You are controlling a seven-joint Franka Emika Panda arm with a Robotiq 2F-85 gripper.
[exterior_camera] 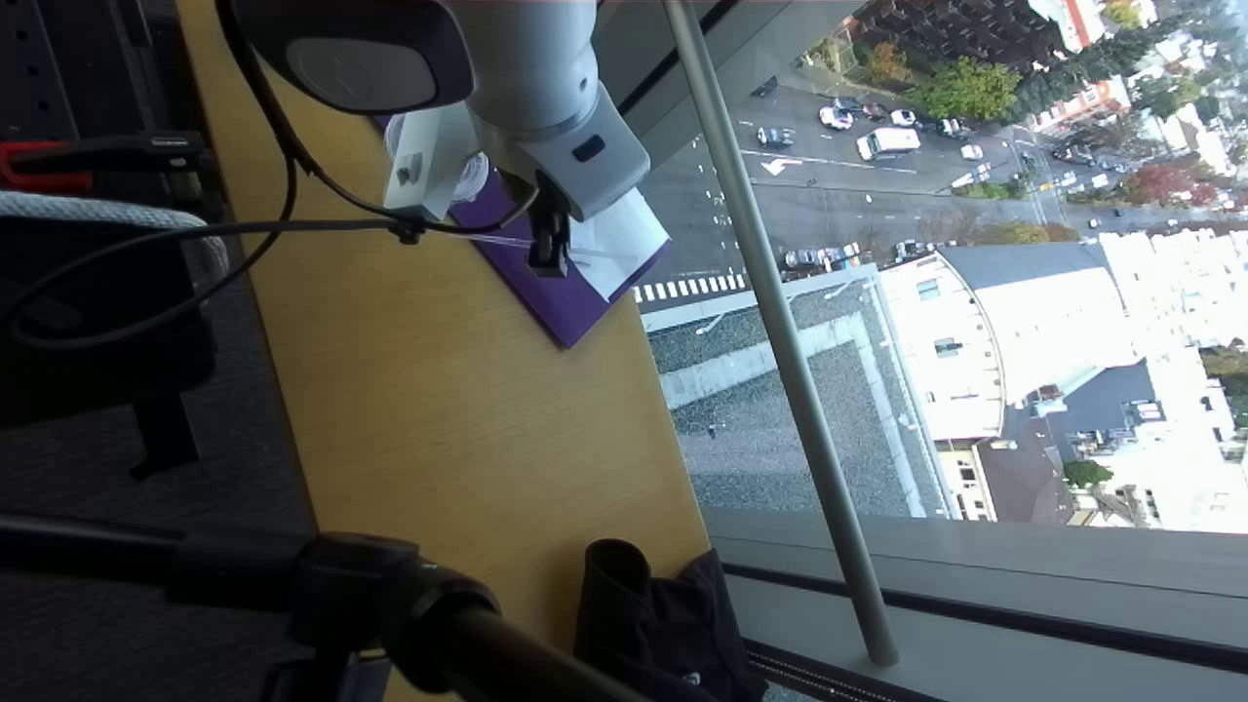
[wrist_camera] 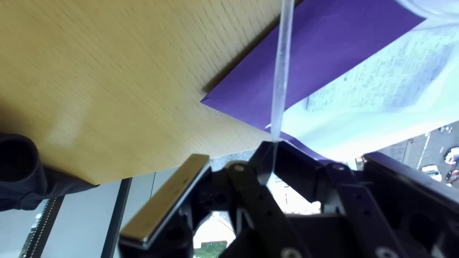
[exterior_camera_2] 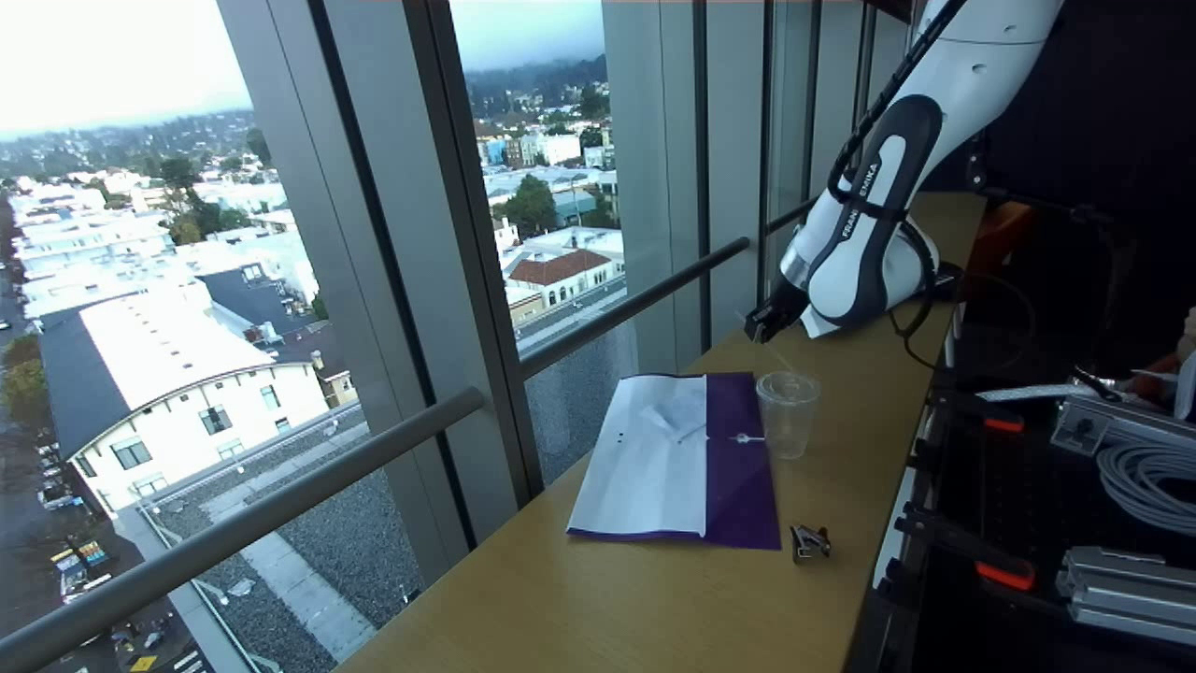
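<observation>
A thin, clear straw (wrist_camera: pixel 280 77) is pinched between the black fingertips of my gripper, running up out of the wrist view. In exterior view 1 my gripper (exterior_camera: pixel 550 250) hangs over the purple folder (exterior_camera: pixel 547 308), the straw reaching faintly out on both sides. Exterior view 2 has my gripper (exterior_camera_2: pixel 762 325) above the table, beyond the folder. A clear plastic cup (exterior_camera_2: pixel 788 417) stands upright beside the folder's purple edge. Part of its rim (wrist_camera: pixel 428 13) enters the wrist view's top right corner, apart from the straw.
White paper (exterior_camera_2: pixel 641 471) covers much of the folder (exterior_camera_2: pixel 747 505). A small metal clip (exterior_camera_2: pixel 809 543) lies near the table's edge. In exterior view 1, a dark cloth-like object (exterior_camera: pixel 655 626) occupies the table's end, with bare wood (exterior_camera: pixel 445 433) between. Windows and a rail (exterior_camera: pixel 778 316) border one side.
</observation>
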